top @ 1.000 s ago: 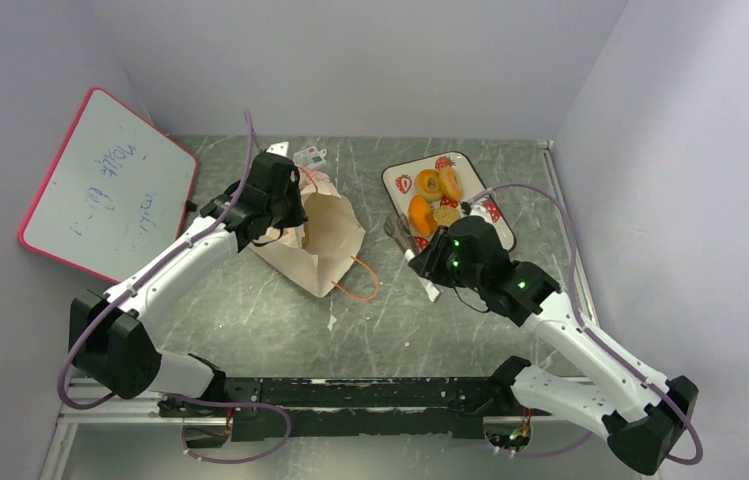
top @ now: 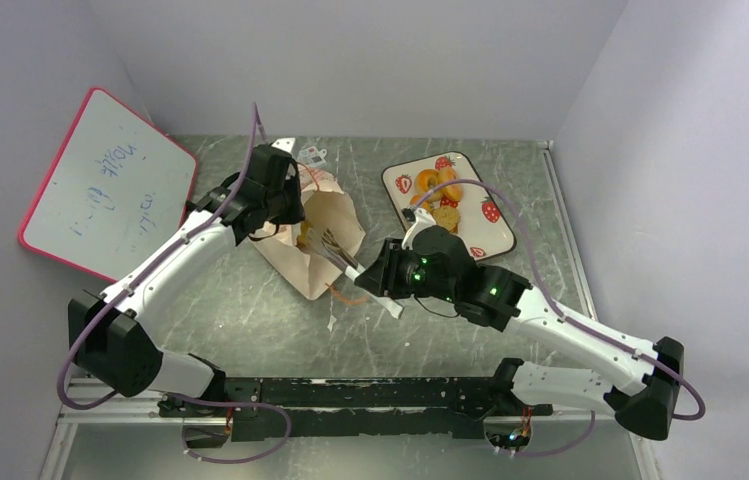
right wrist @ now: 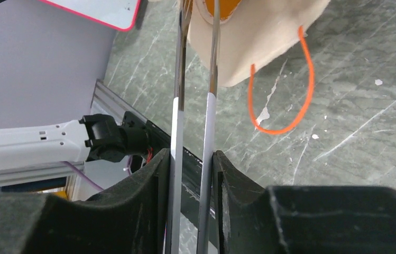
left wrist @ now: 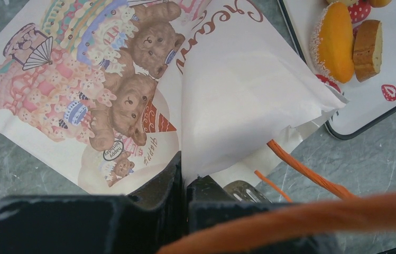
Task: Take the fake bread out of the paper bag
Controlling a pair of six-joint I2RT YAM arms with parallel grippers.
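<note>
The paper bag (top: 292, 268) lies opened on the table with orange handles. My left gripper is shut on its printed paper (left wrist: 132, 95) near the top edge. My right gripper, holding long metal tongs (right wrist: 197, 10), reaches into the bag's mouth, where orange-yellow bread (right wrist: 230, 6) shows in the right wrist view. The tongs' arms stand slightly apart; whether they touch the bread is unclear.
A strawberry-patterned tray (top: 485, 235) holding several pieces of fake bread stands at the right. A whiteboard (top: 100, 190) leans at the left. The table's front is clear apart from small scraps.
My right gripper has moved left from beside the tray to the bag's mouth. The left arm is nearly still, gripping the bag.
</note>
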